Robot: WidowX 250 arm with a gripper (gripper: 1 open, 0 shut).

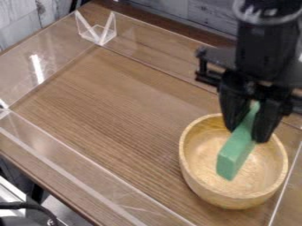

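A round tan bowl (200,177) sits on the wooden table at the right. Above it is my gripper (242,119), dark and seen from close up, shut on a green block (236,146) that hangs slanted over the inside of the bowl. The fingertips are partly blurred.
A clear plastic container (97,25) stands at the back left. The left and middle of the wooden table (94,115) are clear. A black cable lies at the lower left edge, and a wall runs along the top right.
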